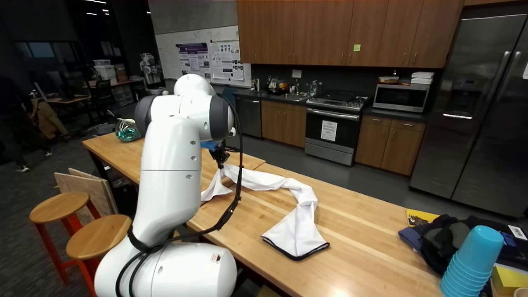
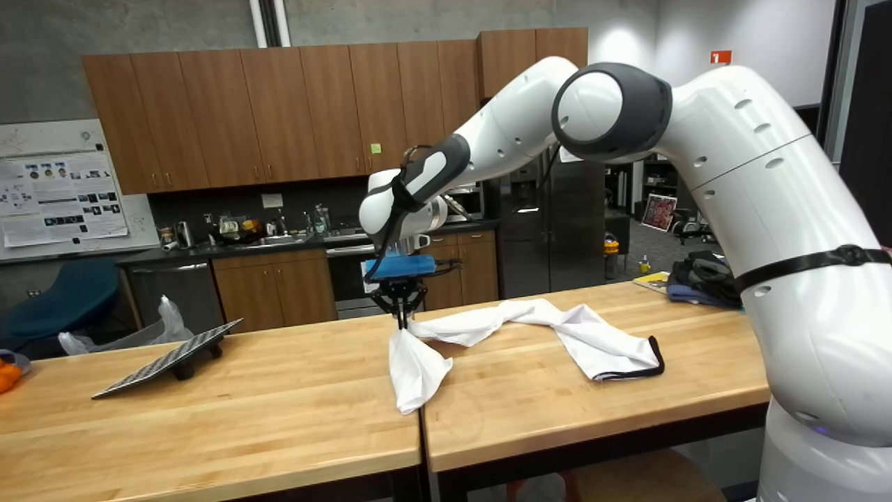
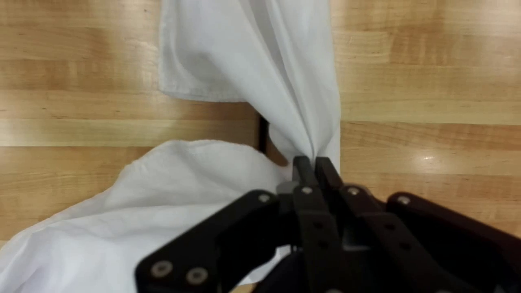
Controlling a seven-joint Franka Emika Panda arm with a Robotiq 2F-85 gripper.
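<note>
A long white cloth [image 1: 300,222] with a black-edged end lies twisted across the wooden table. My gripper [image 2: 401,323] is above the seam where two tabletops meet, shut on a pinched fold of the cloth [image 2: 451,327]. In the wrist view, folds of the white cloth [image 3: 293,73] gather into the gripper. A loose flap hangs below the fingers in exterior view 2, its tip near the seam. The black-edged end lies flat, away from the gripper.
A tilted dark grid panel [image 2: 167,360] stands on the left tabletop. Stacked blue cups [image 1: 472,262] and dark clothing [image 1: 440,240] occupy the table's near right end in exterior view 1. Bare wood [image 2: 276,410] lies to the left of the cloth.
</note>
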